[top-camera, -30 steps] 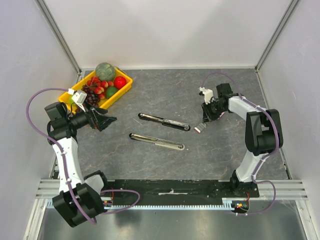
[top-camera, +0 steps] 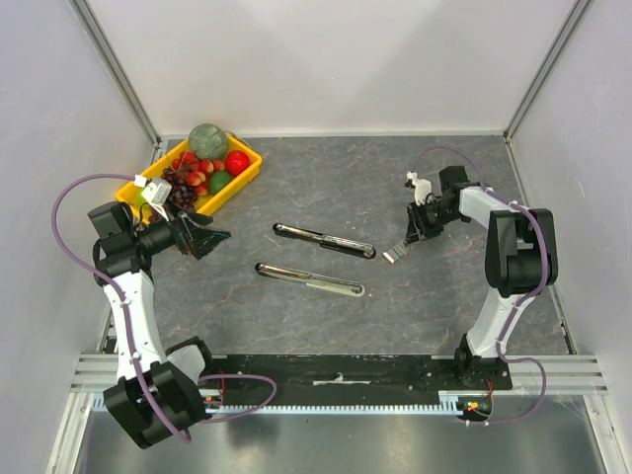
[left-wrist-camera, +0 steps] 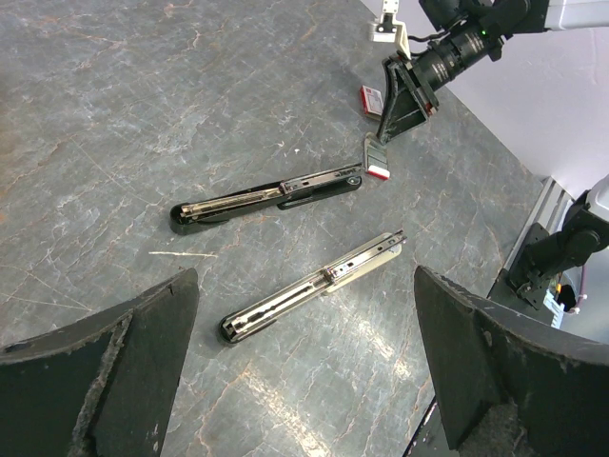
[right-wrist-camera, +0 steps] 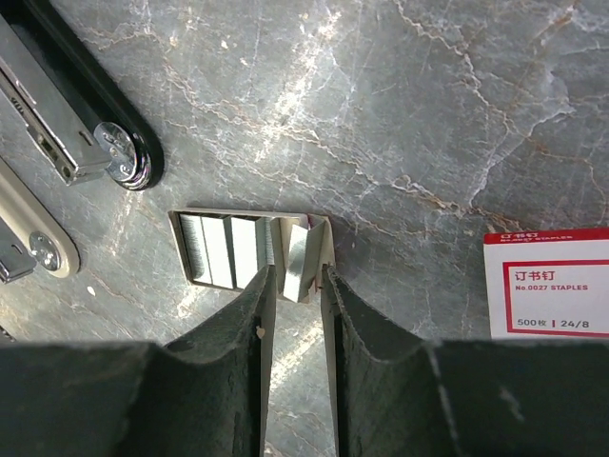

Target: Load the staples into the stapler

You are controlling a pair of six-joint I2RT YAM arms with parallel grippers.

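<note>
A black stapler [top-camera: 324, 240] and a pale-ended one [top-camera: 309, 279] lie opened flat at mid-table, their metal channels showing. Right of them is a small open tray [right-wrist-camera: 249, 216] holding several silver staple strips. One strip [right-wrist-camera: 301, 262] in it leans at a slant by the tray's right end. The fingertips of my right gripper are just over that end, a gap between them and the slanted strip within the gap; whether they touch it, I cannot tell. Far to the left, my left gripper [top-camera: 213, 237] hangs wide open and empty.
A red-and-white staples box [right-wrist-camera: 552, 286] lies to the right of the tray, partly out of the right wrist view. At the back left is a yellow basket [top-camera: 247, 181] of fruit. Bare table surrounds the staplers.
My right arm has shifted slightly to the right near the tray. The left arm and both staplers have kept their places.
</note>
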